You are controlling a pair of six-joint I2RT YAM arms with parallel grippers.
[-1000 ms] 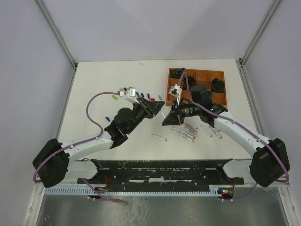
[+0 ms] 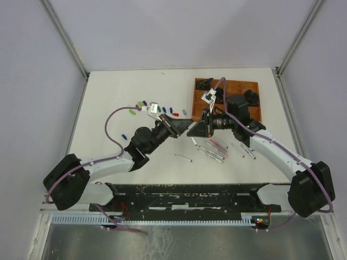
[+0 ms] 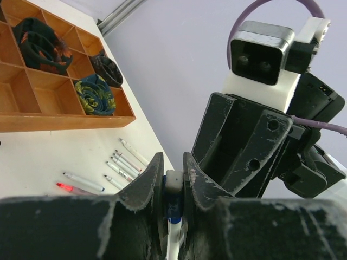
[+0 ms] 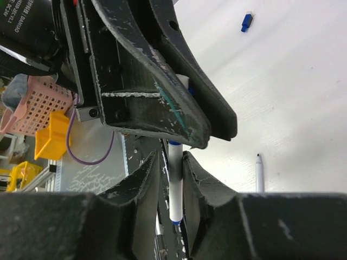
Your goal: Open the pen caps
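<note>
A white pen (image 4: 175, 181) with a blue cap (image 3: 174, 208) is held up over the table. My left gripper is shut on the blue cap end. Around the white body, below those black fingers (image 4: 187, 116), my right gripper has its fingers on both sides, with a dark gap showing at the pen's left. In the top view both grippers meet near mid-table, and the pen is mostly hidden between them. Uncapped pens (image 2: 211, 153) lie to the right, with a lone pen (image 2: 183, 157) in front.
Several loose caps in green, blue and red (image 2: 175, 114) are scattered at the back left. A wooden divided box (image 2: 237, 86) with rolled dark cloths stands at the back right. Bare white table (image 2: 103, 103) is free on the left.
My right gripper has risen slightly toward the left gripper and shifted along the pen. The left arm has moved a little to the right.
</note>
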